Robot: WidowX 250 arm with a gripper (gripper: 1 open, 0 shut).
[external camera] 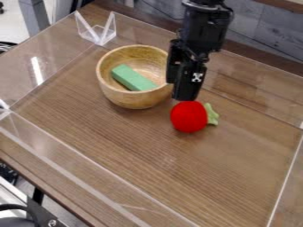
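Observation:
My black gripper point(185, 78) hangs open over the right rim of a light wooden bowl point(119, 94), just above and behind a red round object point(190, 118) with a pale green leafy top point(211, 115). In the bowl lies a light green block point(135, 79). The gripper hides part of the bowl's right side.
A small clear wire or plastic holder point(97, 28) stands at the back left. The wooden table point(142, 173) is clear at the front and right. A dark ledge runs along the back right, and the table's edge is at the left.

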